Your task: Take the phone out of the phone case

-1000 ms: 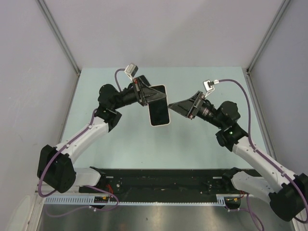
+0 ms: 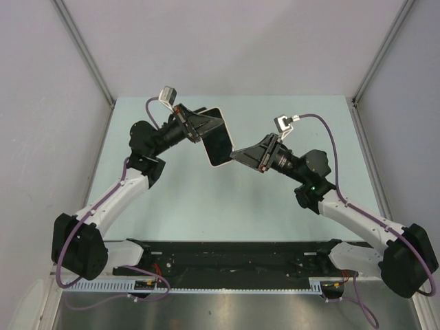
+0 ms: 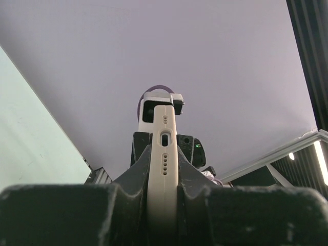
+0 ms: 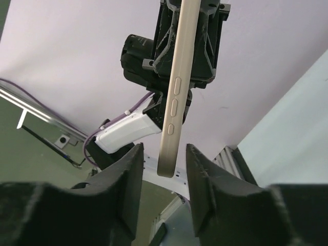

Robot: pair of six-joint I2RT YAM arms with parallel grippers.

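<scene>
The phone (image 2: 218,146) shows its black screen in the top view, framed by the pale rim of its case. My left gripper (image 2: 212,126) is shut on phone and case together at the upper part. In the left wrist view the beige case (image 3: 164,169), with a port slot and small holes, is gripped between the dark fingers. At the lower right of the phone is my right gripper (image 2: 235,155). Its fingers (image 4: 135,166) stand open on either side of the case's lower end (image 4: 173,113), a gap visible at each side.
The pale table (image 2: 175,210) below is bare, and leaves free room around both arms. Grey walls (image 2: 41,137) rise at the sides and back. Both arms are close together over the middle.
The left gripper carried the phone a little left and tilted it over the last second. The right gripper moved left to the phone's lower end.
</scene>
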